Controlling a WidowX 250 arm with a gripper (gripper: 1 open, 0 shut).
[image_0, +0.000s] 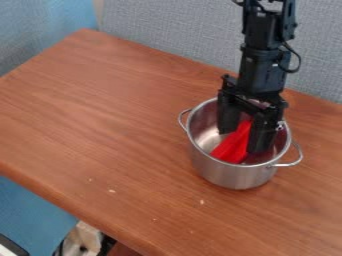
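A steel pot with two side handles stands on the wooden table at the right. A red elongated object lies inside it. My black gripper reaches down into the pot with its fingers open, one on either side above the red object; the fingertips are partly hidden within the pot.
The table top is clear to the left of the pot. A grey padded wall runs along the back. The table's front left edge drops away to a blue surface.
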